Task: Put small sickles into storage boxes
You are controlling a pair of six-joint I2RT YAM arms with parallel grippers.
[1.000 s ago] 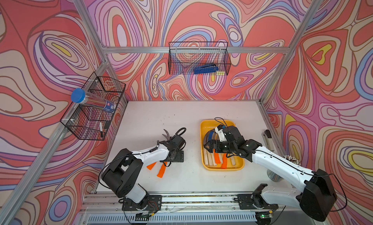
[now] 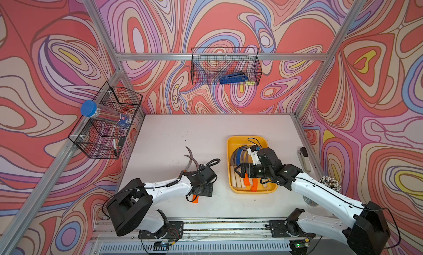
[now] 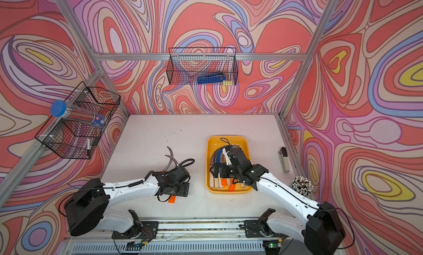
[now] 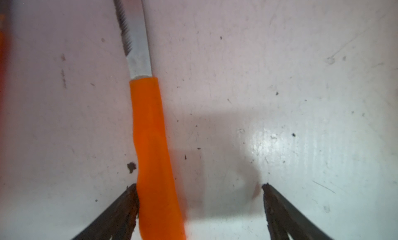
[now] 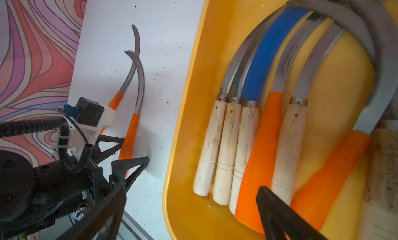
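Two orange-handled sickles lie crossed on the table left of the box. In the left wrist view, the nearer sickle's handle [image 4: 153,144] runs between the fingers of my left gripper, against the left finger, with a wide gap on the other side; this gripper is open. The other sickle [image 5: 115,100] lies just left of it, partly hidden by the left gripper in the right wrist view. My right gripper is open over the yellow storage box [image 2: 230,184]. Several sickles with wooden or orange handles [image 5: 259,165] lie in that box.
A stapler-like tool [image 2: 305,158] and a round holder with white-tipped sticks [image 2: 329,183] stand at the right. Wire baskets [image 2: 105,122] hang left and at the back. The table's back edge is clear.
My left gripper went a little right and toward the front. The nearer sickle's handle swung right. The right gripper shifted slightly right and forward.
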